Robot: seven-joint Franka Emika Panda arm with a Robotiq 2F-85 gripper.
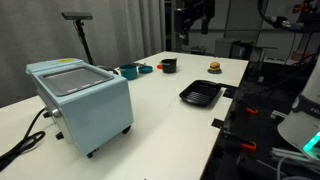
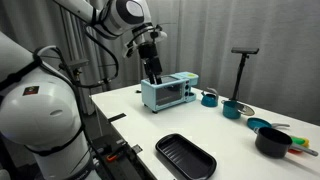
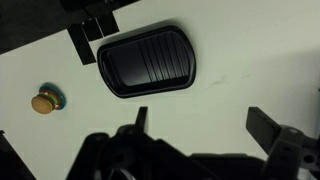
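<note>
My gripper is open, its two dark fingers wide apart with only bare white table showing between them. It hangs high above the table, apart from everything on it, and appears at the top of exterior view 1. A black ribbed tray [image 3: 147, 62] lies flat and empty on the table, above and to the left of the fingers in the wrist view. The same tray [image 2: 186, 157] is at the near edge in exterior view 2. A toy burger [image 3: 46, 98] sits beyond the tray, at the far left of the wrist view.
A white and pale-blue toaster oven [image 1: 88, 108] stands on the left in exterior view 1. Blue pots [image 2: 232, 108] and a black pot [image 2: 272, 142] line the right side in exterior view 2. The table's middle is clear.
</note>
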